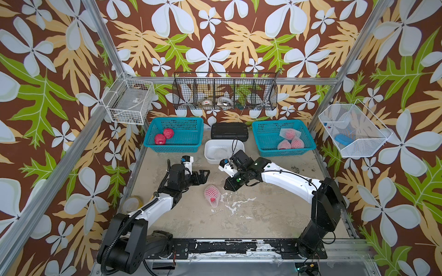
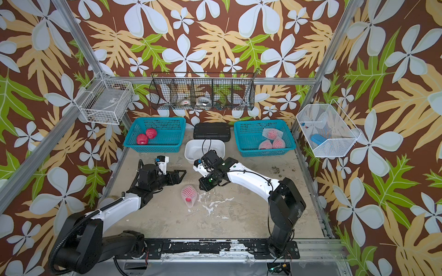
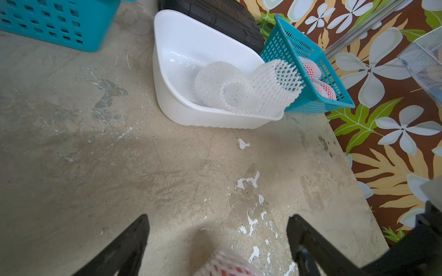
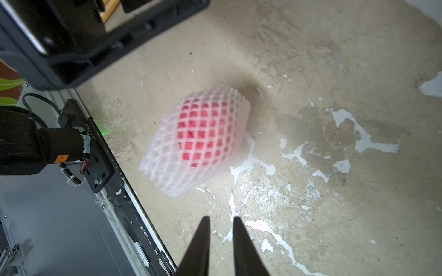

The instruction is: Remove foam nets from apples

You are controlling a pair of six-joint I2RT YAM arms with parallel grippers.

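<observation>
A red apple in a white foam net (image 1: 212,195) lies on the table between the two arms; in the right wrist view the netted apple (image 4: 202,133) shows loose net ends. The left gripper (image 1: 205,176) stands open and empty above and left of it, its fingers (image 3: 124,248) wide apart. Just right of the apple and apart from it, my right gripper holds nothing, with a narrow gap between its fingertips. Two bare red apples (image 1: 159,139) sit in the left teal basket (image 1: 188,138). Netted apples (image 1: 297,143) are in the right teal basket (image 1: 267,126).
Loose foam nets (image 3: 221,85) lie in the white tub (image 3: 216,118) between the baskets, one reaching its rim. A black case (image 1: 229,130) stands behind it. White flaked patches mark the table (image 1: 267,216); its front is clear.
</observation>
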